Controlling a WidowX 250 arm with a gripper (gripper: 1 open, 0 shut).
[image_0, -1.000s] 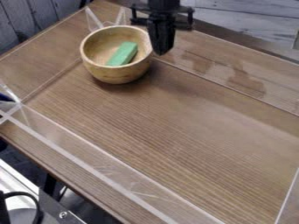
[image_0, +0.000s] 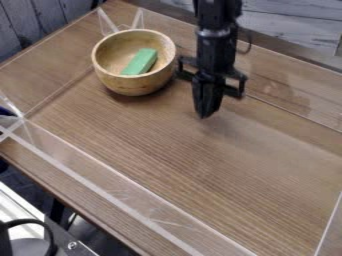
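Observation:
My black gripper (image_0: 207, 99) hangs from the top centre over the wooden table (image_0: 174, 190), low and just right of a round wooden bowl (image_0: 120, 86). A green block (image_0: 140, 60) lies inside the bowl. The gripper is blurred; its fingertips point down, and I see nothing clearly held between them, though whether they are shut is hard to make out.
The right half and front of the table are clear. A grey-white plank surface lies behind the table at the top right. Black cables show at the lower left, past the table's edge.
The gripper has come forward and down in the view, from the back of the table to beside the bowl's right side. The bowl and green block look unmoved.

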